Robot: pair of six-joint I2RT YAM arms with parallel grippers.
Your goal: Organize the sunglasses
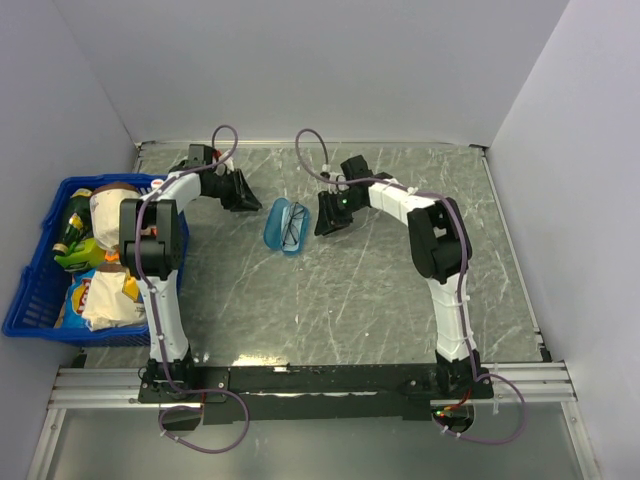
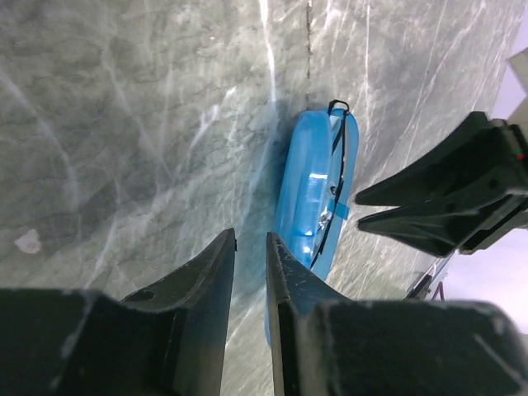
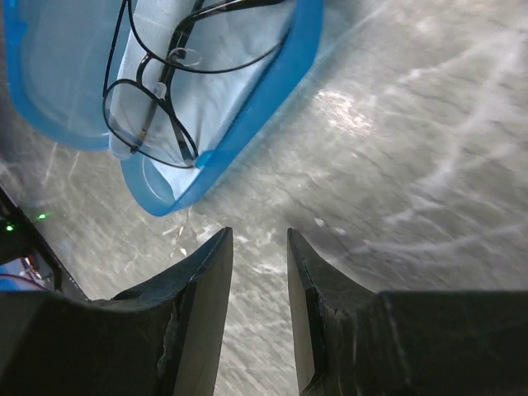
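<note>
An opened blue glasses case (image 1: 272, 232) lies on the table between my two arms. Thin dark-framed glasses (image 3: 169, 107) rest in one half of it over a pale cloth (image 3: 219, 87); the other half looks empty. To the case's left, my left gripper (image 1: 258, 206) is apart from it, with a gap between its fingers and nothing held. On the other side, my right gripper (image 1: 320, 230) stands just clear of the rim. Bare table shows between its fingers, which are partly open.
A blue basket (image 1: 35, 290) full of bottles, cloths and packets stands at the far left, beneath part of the left arm. The grey table (image 1: 300, 310) in front of the case and to the right is clear.
</note>
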